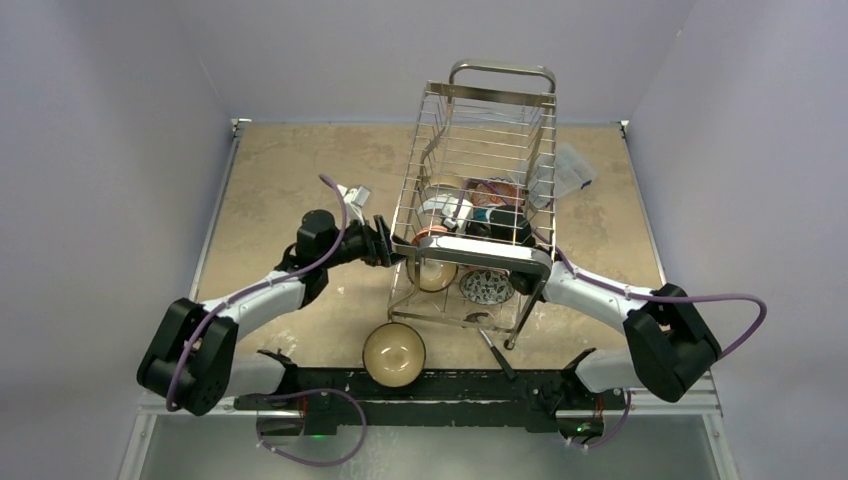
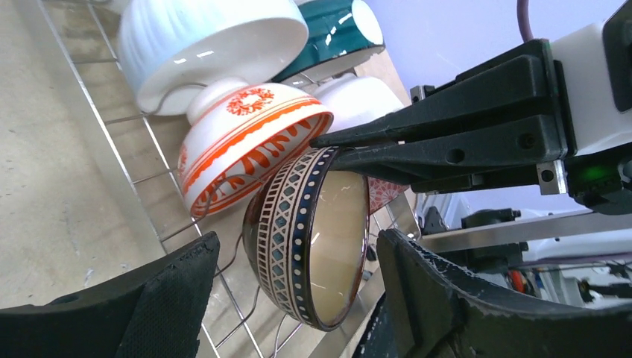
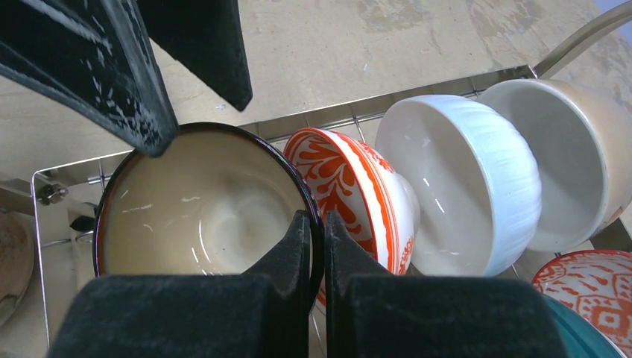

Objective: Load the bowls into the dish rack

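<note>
A cream bowl with a dark patterned outside (image 2: 279, 231) stands on edge in the front of the lower tier of the dish rack (image 1: 480, 248). My right gripper is shut on its thin rim, one finger on each side. My left gripper stands part open around the bowl's lower part, its fingers apart with no clear contact. A second cream bowl (image 1: 394, 354) sits upright in front of the rack. Behind the held bowl are an orange-and-white bowl (image 3: 354, 198) and a pale blue-white bowl (image 3: 462, 179).
A beige cup or bowl (image 3: 563, 160), a teal mug (image 2: 335, 33) and a black-and-white patterned dish (image 1: 487, 287) are also in the rack. A black-handled utensil (image 1: 495, 350) lies at its front. A clear plastic box (image 1: 572, 168) rests behind right. The table's left side is clear.
</note>
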